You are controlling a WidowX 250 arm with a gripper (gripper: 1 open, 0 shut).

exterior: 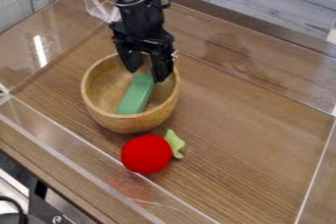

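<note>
A wooden bowl [102, 110] stands on the tabletop with a green elongated object [136, 94] inside it. The black gripper [141, 63] hangs over the back part of the bowl, above the upper end of the green object; whether its fingers are apart or hold anything is hard to tell. A red round object with a green leafy top [147, 153] lies just in front of the bowl.
The wooden table [256, 100] is clear to the right of the bowl and at the back right. Light panels border the table at left and far back.
</note>
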